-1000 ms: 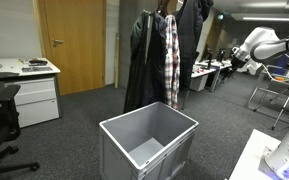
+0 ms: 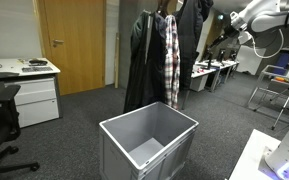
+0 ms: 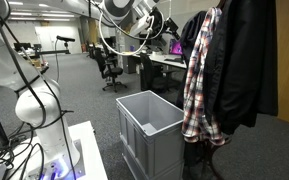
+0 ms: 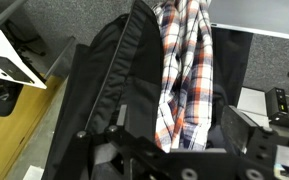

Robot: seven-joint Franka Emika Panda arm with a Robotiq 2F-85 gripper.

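A red, white and dark plaid shirt (image 2: 172, 62) hangs on a rack between black garments (image 2: 144, 65). In exterior view 2, the plaid shirt (image 3: 195, 90) hangs left of a large black garment (image 3: 249, 65). My gripper is open in the wrist view, its dark fingers spread at the bottom. The plaid cloth (image 4: 199, 85) and black cloth (image 4: 129, 80) show beyond them, and nothing appears held. From outside, the gripper is small and dark near the hanging clothes, so its exact distance from them is unclear.
A large grey open bin (image 2: 161, 163) stands on the floor in front of the clothes, seemingly empty. White desks (image 2: 34, 98) and an office chair (image 2: 1, 125) lie to the left. Carpet between desk and bin is clear.
My arm has risen and its gripper end has shifted slightly left toward the hanging clothes in exterior view 1. Clothes and bin look unchanged.
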